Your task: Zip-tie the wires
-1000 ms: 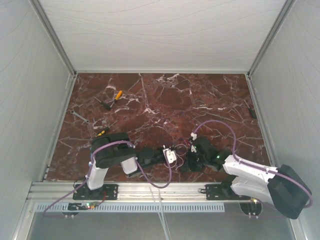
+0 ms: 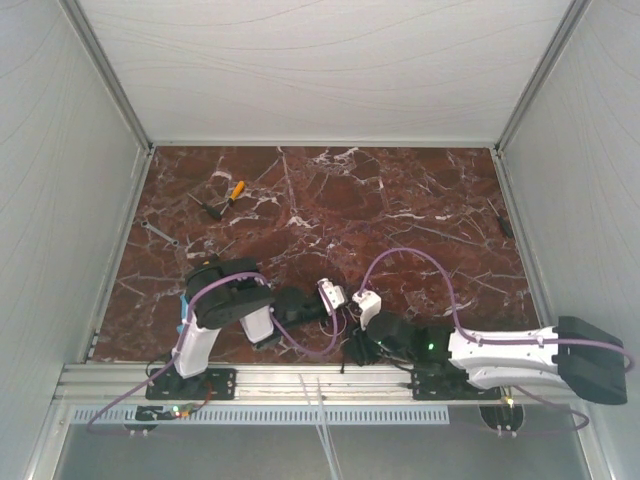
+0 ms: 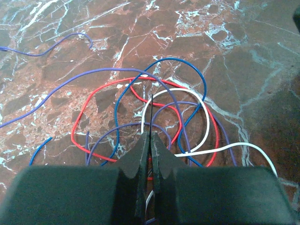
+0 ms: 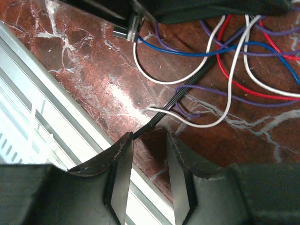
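Observation:
Red, white, blue and purple wires [image 3: 75, 124] lie in a loose looped bundle on the marble table. My left gripper is shut, and a thin dark strip, seemingly a zip tie, sticks out from its fingertips over the loops. In the right wrist view the black zip tie [image 4: 185, 89] slants beneath several wires [image 4: 232, 70]. Its near end reaches the left fingertip of my right gripper; whether they touch I cannot tell. Those fingers stand part open, without anything gripped between them. From above, the two grippers face each other close together and hide most of the bundle.
The metal front rail [image 4: 56, 103] runs close beside my right gripper. A screwdriver [image 2: 236, 192] and a wrench [image 2: 160, 233] lie to the left. Most of the table's back half is free. A loose purple wire [image 3: 56, 44] lies away from the bundle.
My right arm has moved left and slightly towards the front rail, closer to the left gripper. The left arm has shifted only very slightly.

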